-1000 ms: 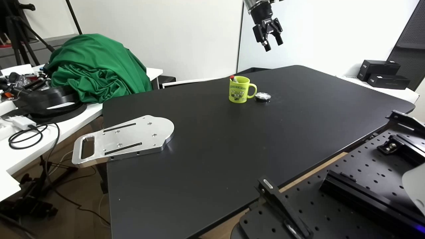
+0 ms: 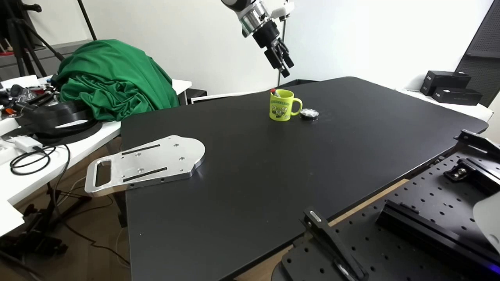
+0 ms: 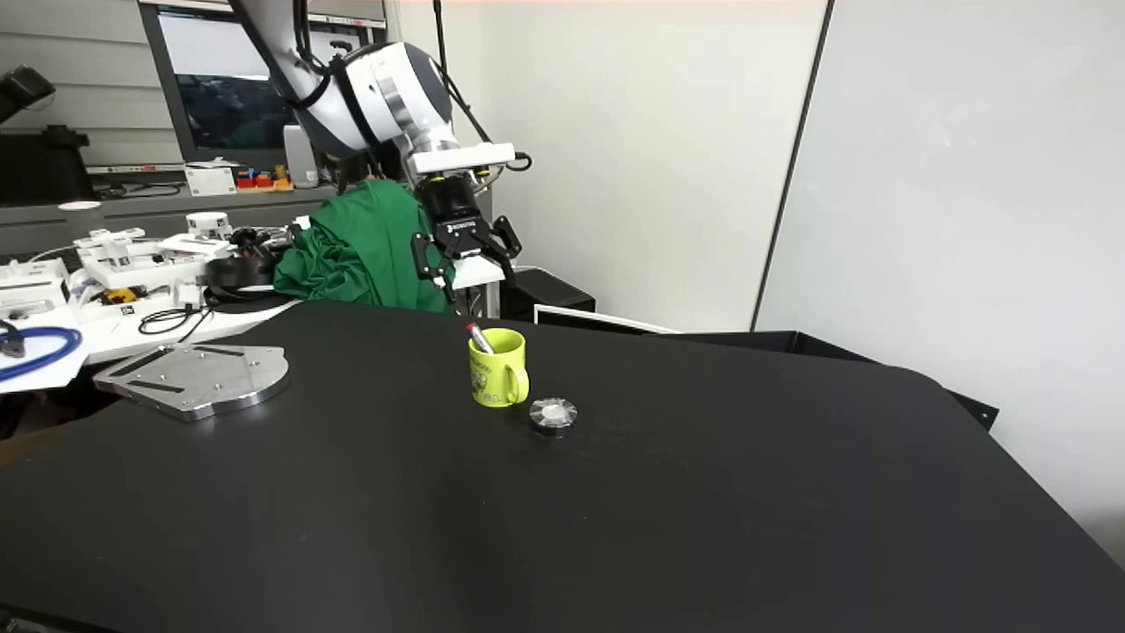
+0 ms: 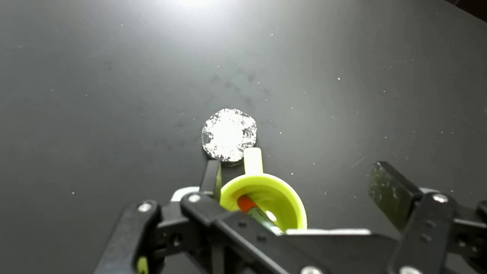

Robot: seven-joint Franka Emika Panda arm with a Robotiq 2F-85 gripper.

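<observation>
A yellow-green mug (image 2: 280, 107) stands upright on the black table, its handle turned toward a foil-topped round disc (image 2: 309, 114). Leaning inside the mug is a marker (image 3: 480, 339) with a red end; its lower part is hidden by the mug wall. My gripper (image 2: 288, 71) hangs above the mug, pointing down at a tilt, with clear air between them. In the wrist view the fingers (image 4: 391, 195) are wide apart, nothing between them, and one partly covers the mug (image 4: 292, 201). The foil disc (image 4: 228, 135) lies beyond the handle.
A silver metal plate (image 2: 154, 159) overhangs the table's left edge. Green cloth (image 2: 115, 79) and clutter fill the white side table. A perforated black board (image 2: 375, 243) borders the front right. The table's middle and right are clear.
My gripper has moved left and lower, from above the right of the disc to above the mug. The mug, marker and disc have stayed where they were.
</observation>
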